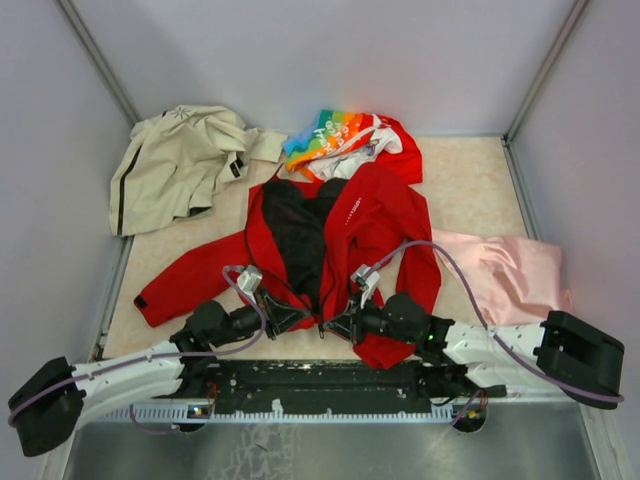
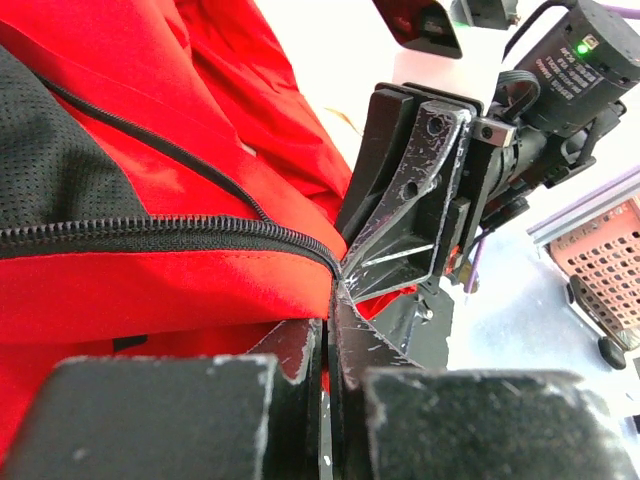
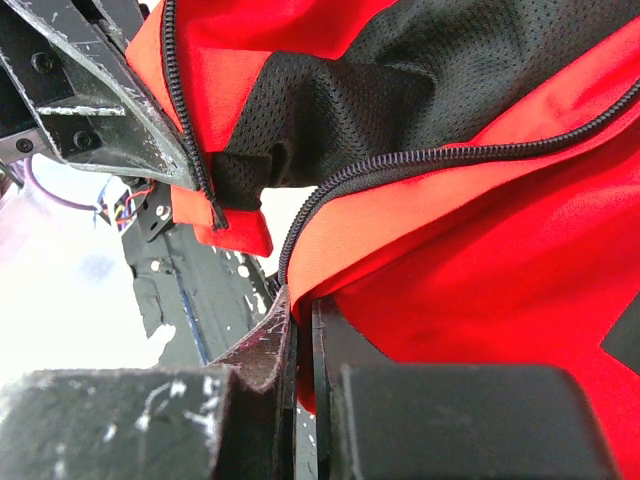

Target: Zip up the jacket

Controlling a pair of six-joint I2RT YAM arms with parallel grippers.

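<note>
The red jacket [image 1: 190, 275] lies open mid-table, dark lining [image 1: 295, 235] showing, its two front edges close together near the grippers. In the left wrist view, my left gripper is shut on the jacket edge at the lower end of a black zipper [image 2: 180, 230]. In the right wrist view, my right gripper is shut on the other zipper edge [image 3: 450, 153], at its lower end. The two grippers face each other closely at the jacket's bottom. Whether the zipper ends touch is hidden.
A cream garment [image 1: 170, 165] lies back left, a colourful cloth [image 1: 340, 140] at the back, and pink fabric [image 1: 505, 280] at the right. Bare table shows at the back right.
</note>
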